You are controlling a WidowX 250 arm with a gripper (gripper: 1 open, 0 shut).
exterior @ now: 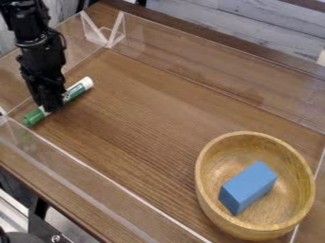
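The black gripper (pixel 49 100) is at the far left, low on the table, over a thin green and white stick-like object (pixel 74 90) lying diagonally. Its fingers appear shut around the middle of that object, though the dark fingers make the contact hard to see. The object's green end reaches toward the lower left and its white end toward the upper right.
A wooden bowl (pixel 278 208) with a blue block (pixel 249 185) inside stands at the front right. The middle and back of the wooden table (pixel 165 95) are clear. Clear plastic edges run along the left.
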